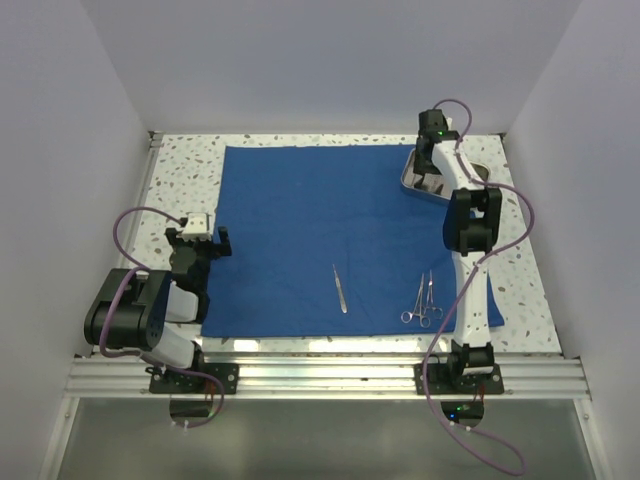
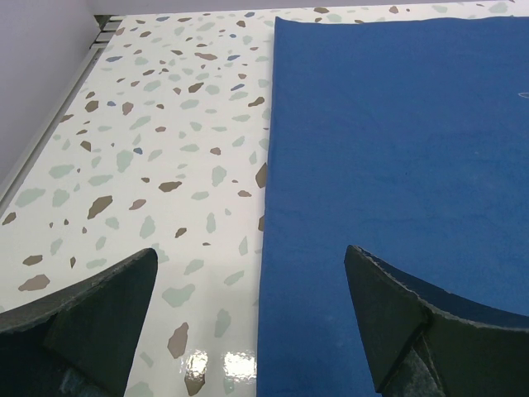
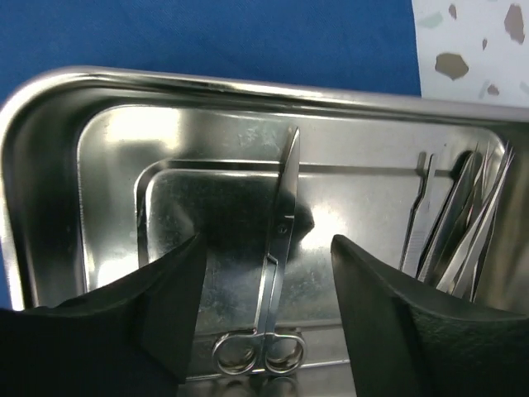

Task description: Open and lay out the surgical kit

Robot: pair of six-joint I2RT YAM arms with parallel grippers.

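A steel tray sits at the back right of the blue cloth. My right gripper is open above it, with scissors lying in the tray between its fingers and several tweezer-like instruments at the tray's right side. On the cloth lie a slim instrument near the middle front and several ringed instruments at the front right. My left gripper stands open at the cloth's left edge, with only cloth and table below it in the left wrist view.
The blue cloth is otherwise clear across its left and back parts. Speckled table borders it on the sides. Grey walls enclose the back and sides.
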